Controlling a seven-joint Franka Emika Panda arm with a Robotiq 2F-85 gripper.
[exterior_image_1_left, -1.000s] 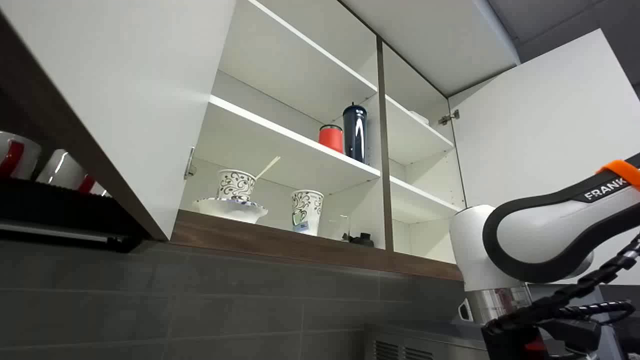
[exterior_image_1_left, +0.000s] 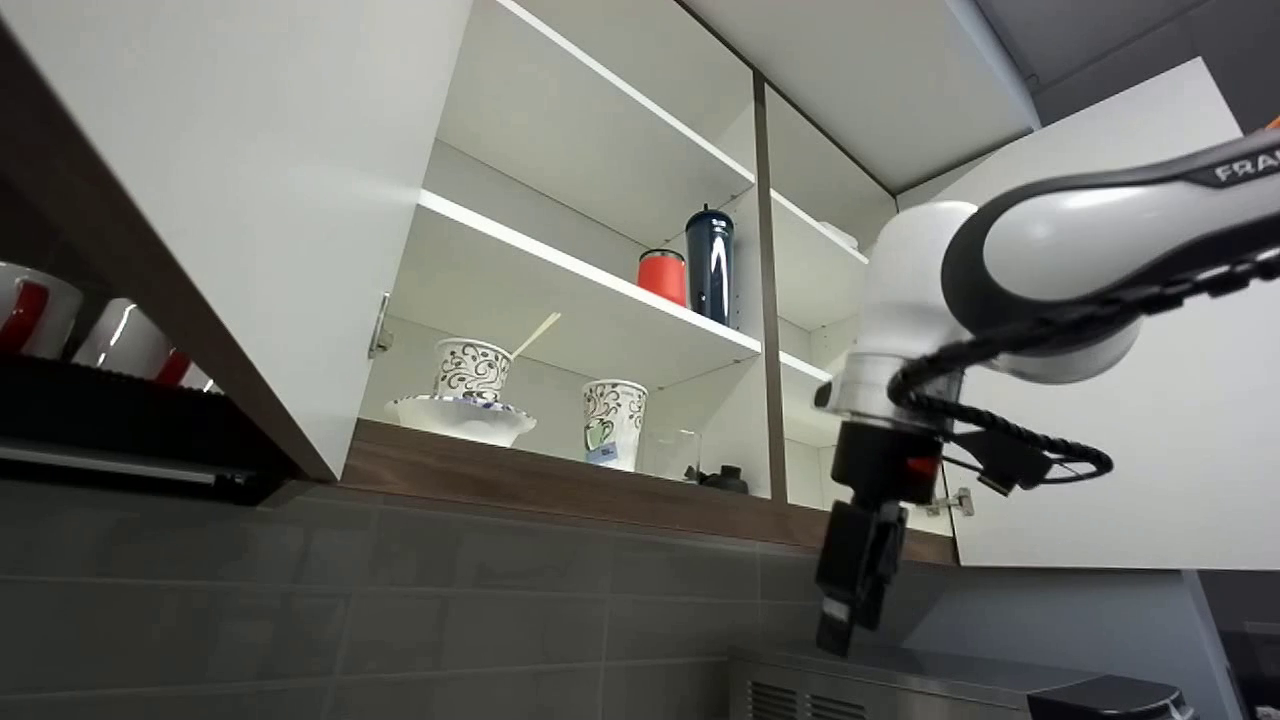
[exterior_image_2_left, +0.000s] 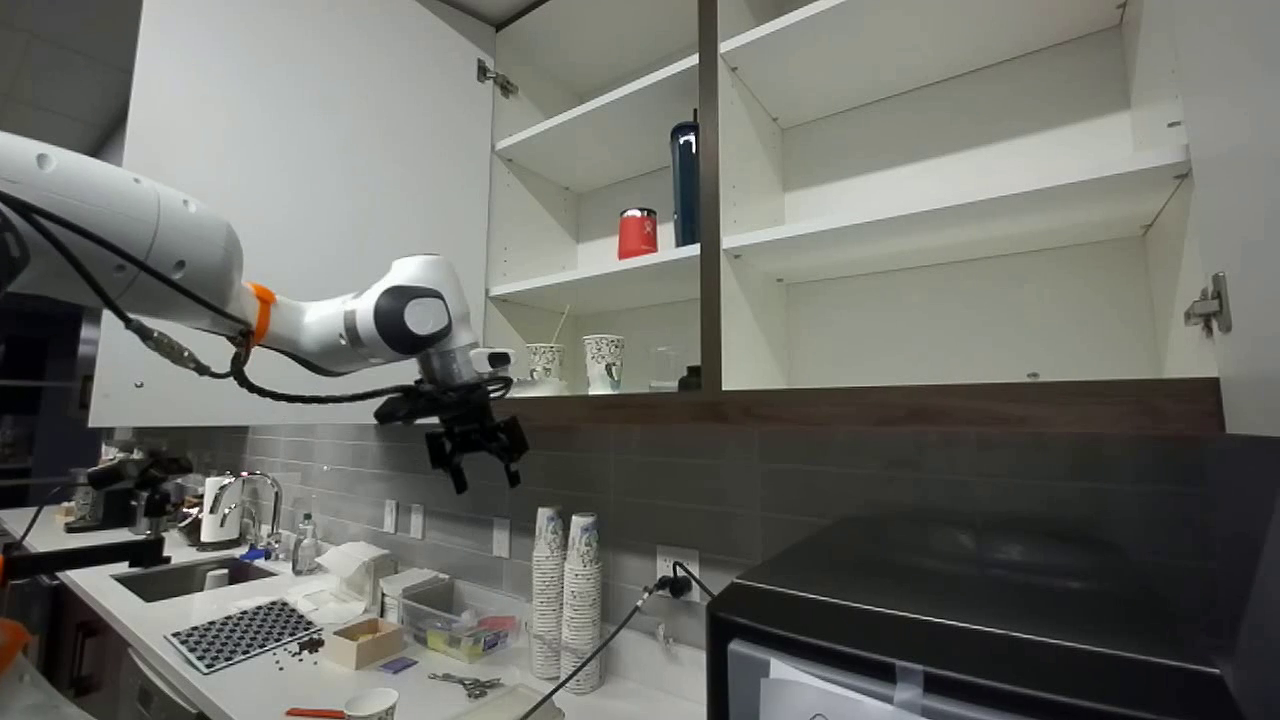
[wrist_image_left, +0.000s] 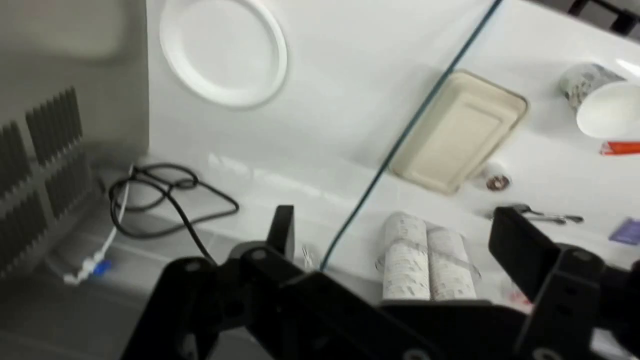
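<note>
In exterior view 2 my gripper (exterior_image_2_left: 486, 482) points downward in front of the cabinet's bottom board, with its fingers apart. The wrist view shows its two black fingers (wrist_image_left: 282, 234) spread wide, and nothing is held between them. Far below them on the counter stand two stacks of paper cups (wrist_image_left: 408, 258). On the cabinet's lowest shelf are a patterned cup (exterior_image_1_left: 471, 368) with a stick in it, set on a white bowl (exterior_image_1_left: 462, 420), another patterned cup (exterior_image_1_left: 614, 422) and a clear glass (exterior_image_1_left: 668, 454). A red tumbler (exterior_image_1_left: 662, 277) and a dark blue bottle (exterior_image_1_left: 710, 266) share the shelf above.
Both cabinet doors (exterior_image_2_left: 300, 216) hang open. A black appliance (exterior_image_2_left: 984, 588) stands on the right. Below lie a white plate (wrist_image_left: 225, 51), a beige tray (wrist_image_left: 459, 132), an upright cup (wrist_image_left: 606, 105) and scissors (exterior_image_2_left: 465, 685). The right cabinet shelves look empty.
The things on the shelves have stayed put.
</note>
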